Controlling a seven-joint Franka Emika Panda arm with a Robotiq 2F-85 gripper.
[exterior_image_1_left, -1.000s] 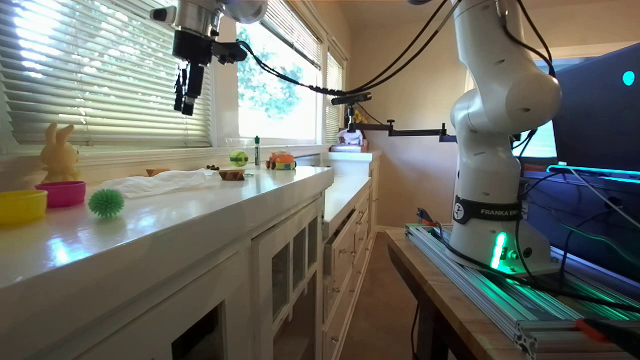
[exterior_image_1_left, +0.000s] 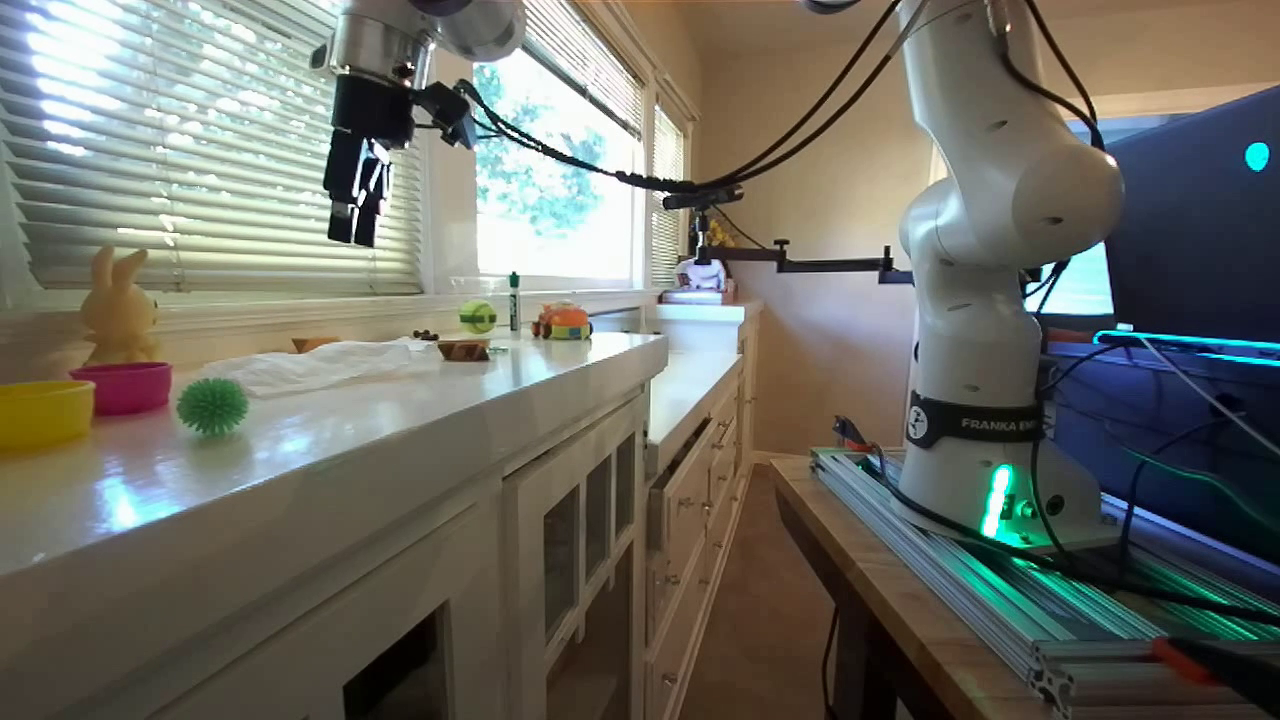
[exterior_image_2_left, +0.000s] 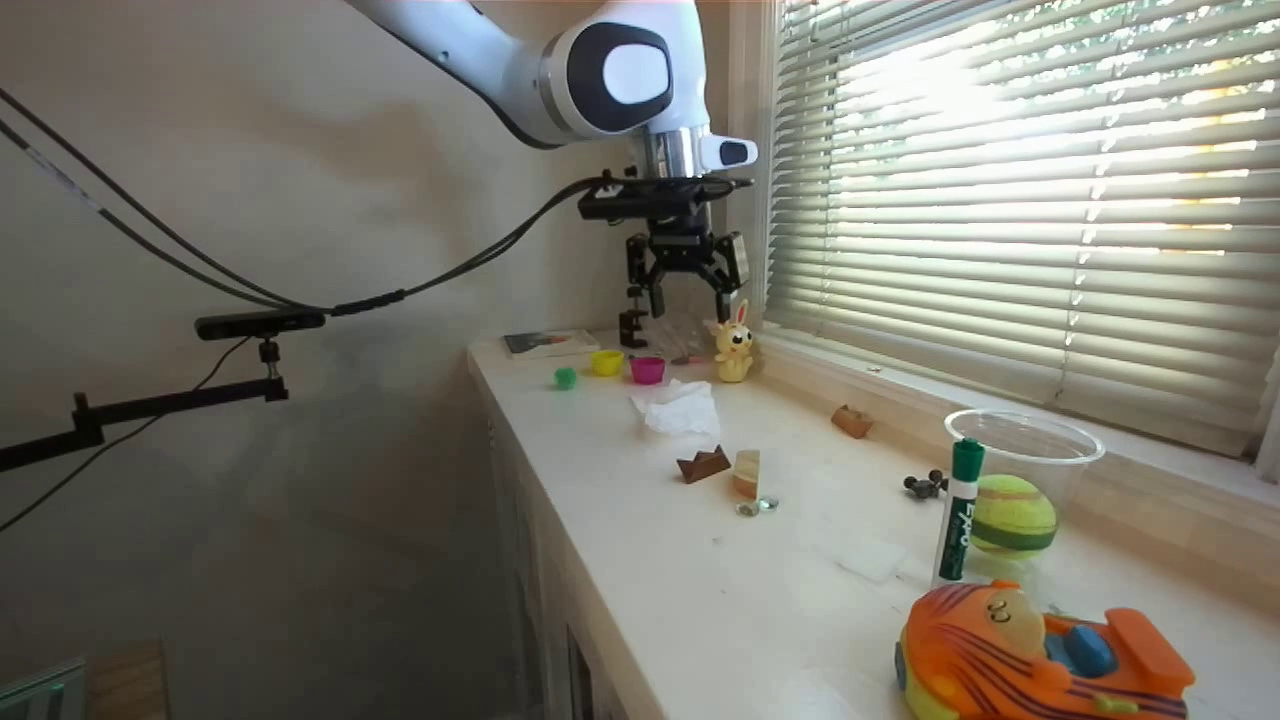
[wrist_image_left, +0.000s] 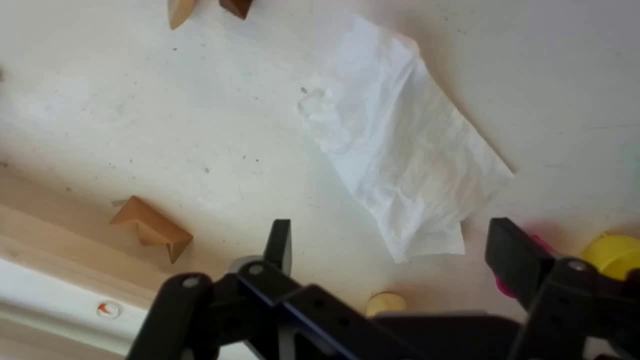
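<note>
My gripper (exterior_image_2_left: 690, 306) hangs high over the far part of the white counter, open, with nothing between its fingers. In the wrist view its two fingertips (wrist_image_left: 279, 246) stand wide apart. Below it, a crumpled white tissue (wrist_image_left: 414, 150) lies flat on the counter. Close to the tissue are a pink cup (exterior_image_2_left: 648, 370), a yellow cup (exterior_image_2_left: 607, 362) and a cream bunny figure (exterior_image_2_left: 733, 348). A green spiky ball (exterior_image_1_left: 212, 407) rests near the counter's front edge. In the wrist view the pink cup is partly covered by a finger.
Brown pieces (exterior_image_2_left: 703, 464) (exterior_image_2_left: 852, 421) lie mid-counter. Nearer the second camera stand a green marker (exterior_image_2_left: 957, 516), a tennis ball (exterior_image_2_left: 1011, 516) in a clear cup (exterior_image_2_left: 1026, 436), and an orange toy car (exterior_image_2_left: 1044, 660). Window blinds (exterior_image_1_left: 216, 156) border the back.
My gripper has shifted slightly left and lower in exterior view 1, and it has turned, so both fingers now show apart. The things on the counter have stayed put.
</note>
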